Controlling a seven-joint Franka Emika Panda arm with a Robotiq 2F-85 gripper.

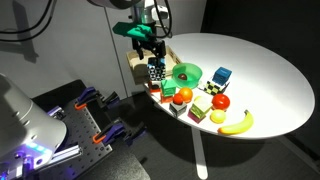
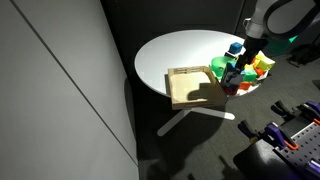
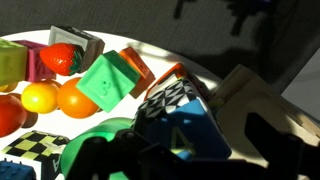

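Observation:
A blue block with a black-and-white checkered side (image 3: 178,118) stands at the table's edge, beside a tan open box. In the wrist view it lies between the two dark fingers of my gripper, nearer the left one, with a clear gap to the right one. From the first exterior view, my gripper (image 1: 149,48) is open just above the block (image 1: 157,72). The second exterior view shows the block (image 2: 232,76) by the box, the gripper hard to make out there. Nothing is held.
The tan box (image 2: 195,90) adjoins the block. Close on the other side are a green cube (image 3: 108,80), a green bowl (image 1: 186,76), and toy fruit, including a strawberry (image 3: 62,58) and banana (image 1: 237,124). The white table's far half (image 1: 265,70) is bare.

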